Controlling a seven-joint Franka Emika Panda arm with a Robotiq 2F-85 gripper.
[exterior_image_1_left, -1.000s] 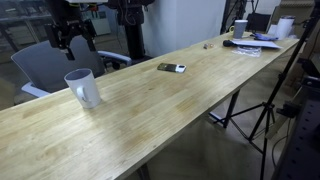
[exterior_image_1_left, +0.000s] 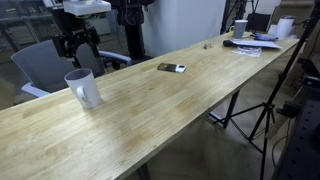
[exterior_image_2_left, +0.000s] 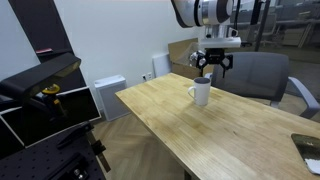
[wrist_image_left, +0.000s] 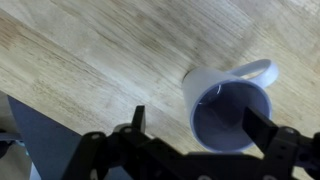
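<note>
Upright on the wooden table stands a white mug (exterior_image_1_left: 84, 88), its handle toward the camera in exterior view 1. In exterior view 2 the same mug (exterior_image_2_left: 201, 91) sits beyond the middle of the table. My gripper (exterior_image_1_left: 79, 52) hangs open above it, apart from the rim, and nothing is between its fingers. From the wrist I look down into the mug's mouth (wrist_image_left: 231, 112), which lies mostly between the two spread fingertips but nearer the right one. The mug's handle (wrist_image_left: 260, 72) points up and right there. The gripper's palm covers the bottom of that view.
A dark phone (exterior_image_1_left: 171, 68) lies on the table, well clear of the mug. Farther down the table are a light grey cup and papers (exterior_image_1_left: 250, 42). A grey chair (exterior_image_2_left: 250, 78) stands by the table edge behind the mug. Bare wood surrounds the mug.
My gripper has come down slightly toward the mug, staying open. The mug and phone have not moved.
</note>
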